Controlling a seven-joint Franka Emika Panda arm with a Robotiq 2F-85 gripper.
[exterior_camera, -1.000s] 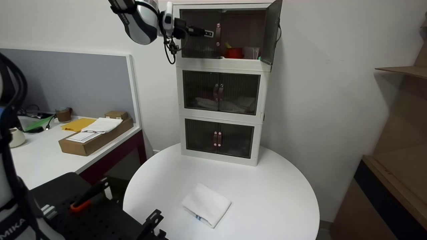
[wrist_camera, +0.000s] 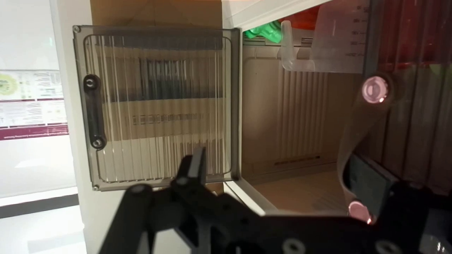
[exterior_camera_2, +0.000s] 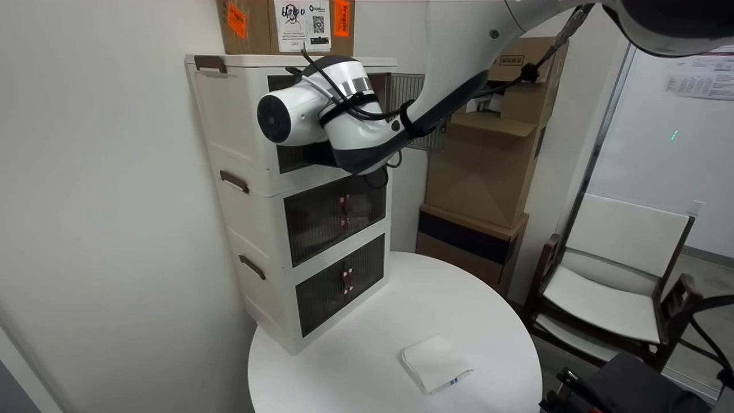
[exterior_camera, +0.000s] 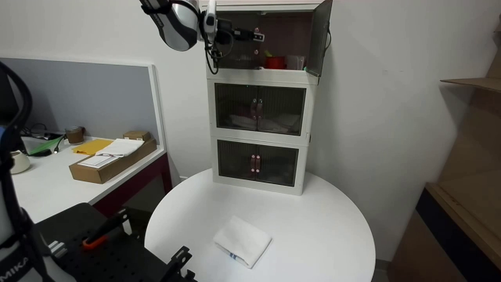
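My gripper (exterior_camera: pixel 258 36) is at the front of the top cabinet (exterior_camera: pixel 263 73), close to the handle of its closed left door (exterior_camera: pixel 233 42). In the wrist view the fingers stand wide apart. One finger (wrist_camera: pixel 195 167) is out in front of the open right door (wrist_camera: pixel 163 110); the other finger (wrist_camera: pixel 368 182) overlaps the lower part of the left door's pink-ended handle (wrist_camera: pixel 351 146). Whether that finger touches the handle, I cannot tell. Nothing is gripped. In the second exterior view the arm hides the gripper.
Inside the cabinet are a red container (exterior_camera: pixel 275 62), a clear measuring cup (wrist_camera: pixel 339 38) and something green (wrist_camera: pixel 267 31). Two closed cabinets stand below. A folded white towel (exterior_camera: pixel 242 241) lies on the round table (exterior_camera: pixel 319 225), which is otherwise clear in front.
My arm and gripper have moved right along the cabinet front, from left of the closed door's handle to over it. Doors and towel look unmoved.
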